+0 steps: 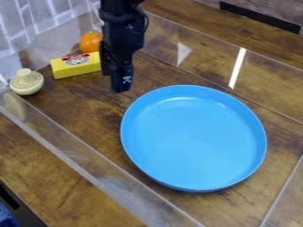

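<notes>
The black gripper [120, 69] reaches down from the top over the wooden surface, between a yellow box [74, 64] on its left and a large blue plate [193, 137] at the lower right. Its fingertips are dark and small; whether they are open or shut, or hold anything, I cannot tell. An orange round object [90, 42] lies behind the box, and a pale mushroom-like object [27, 82] sits at the far left.
Clear plastic walls border the wooden area [77, 133] on the left and right. Bare wood lies left of the plate and behind it at the upper right.
</notes>
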